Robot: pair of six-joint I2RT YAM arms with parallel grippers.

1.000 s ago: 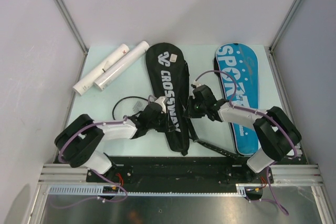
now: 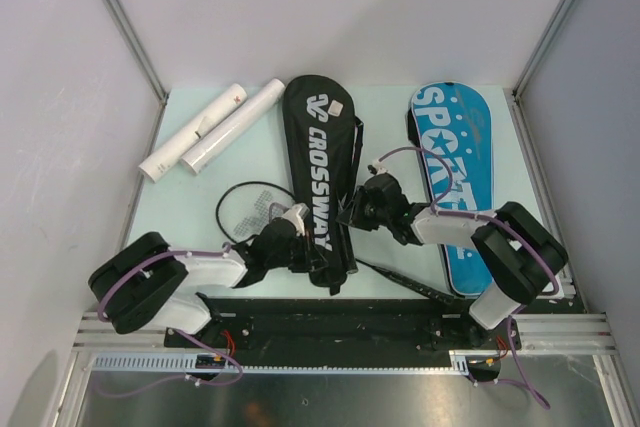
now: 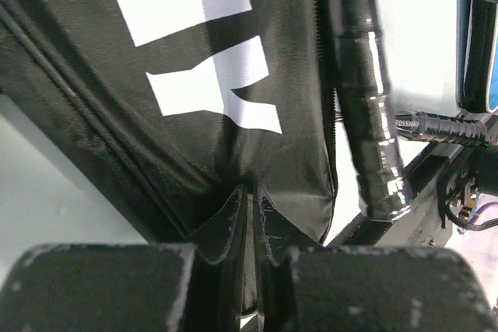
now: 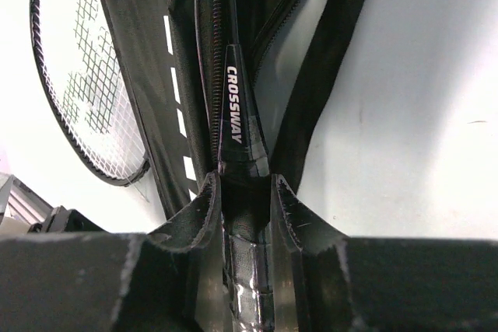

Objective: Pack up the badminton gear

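Observation:
The black CROSSWAY bag [image 2: 320, 147] lies in the middle of the table. My left gripper is shut on the black fabric at the bag's lower end. My right gripper holds a black racket [image 4: 237, 106] marked CROSSWAY by its shaft, along the bag's zippered side; whether the fingers are fully closed on it is hard to tell. A second racket [image 4: 107, 87] with white strings lies left of the bag, partly under my left arm in the top view.
Two white tubes [image 2: 232, 125] lie at the back left. A blue SPORT bag [image 2: 455, 137] lies on the right. A black grip [image 2: 410, 280] lies near the front edge. Table is clear to the left of the right bag's back end.
Both arms have moved toward the front edge; my right gripper is also further left, closer against the bag. The bag's lower end has shifted left from where it was a second ago.

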